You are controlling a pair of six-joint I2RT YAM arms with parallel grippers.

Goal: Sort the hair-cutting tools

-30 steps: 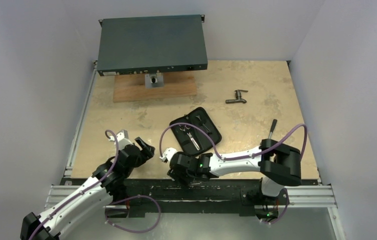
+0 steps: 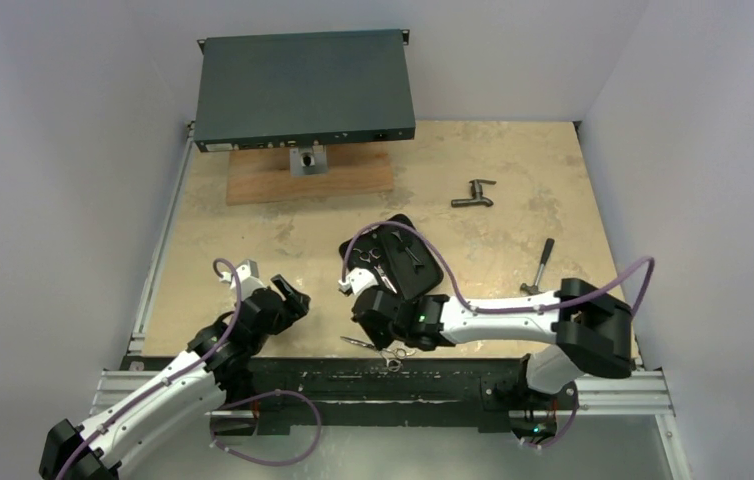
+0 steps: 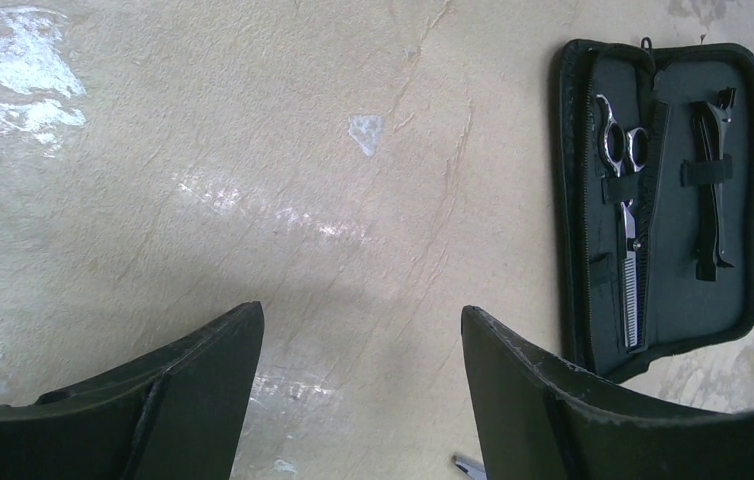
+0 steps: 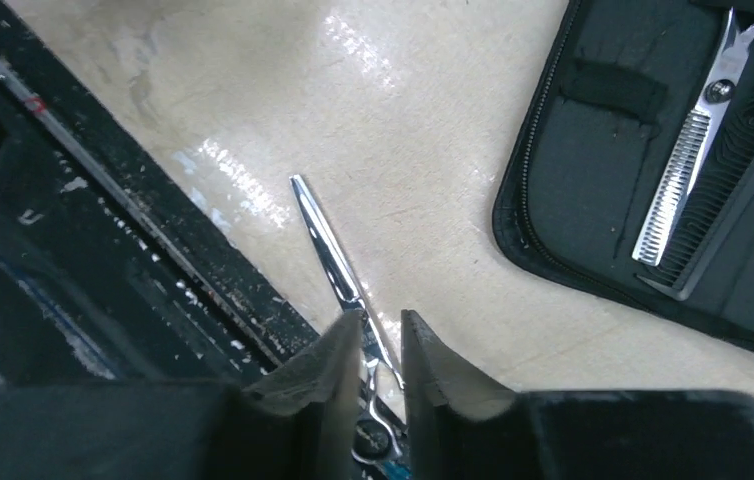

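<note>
The black zippered case (image 2: 418, 275) lies open mid-table. In the left wrist view it holds thinning scissors (image 3: 629, 280), a comb (image 3: 653, 230) and a clip (image 3: 715, 210) under straps. Straight scissors (image 4: 323, 235) lie outside the case at the table's front edge, their handles reaching over the dark edge. My right gripper is above these scissors, shut, with nothing seen held between its fingers. My left gripper stands open and empty over bare tabletop, left of the case.
A faucet (image 2: 471, 200) and a hammer (image 2: 541, 265) lie on the right. A large metal box (image 2: 303, 85) overhangs a wooden board (image 2: 253, 185) at the back. The table's left part is clear.
My right arm has moved right and slightly away from the front edge, uncovering more of the straight scissors in the top view. The left arm has not moved.
</note>
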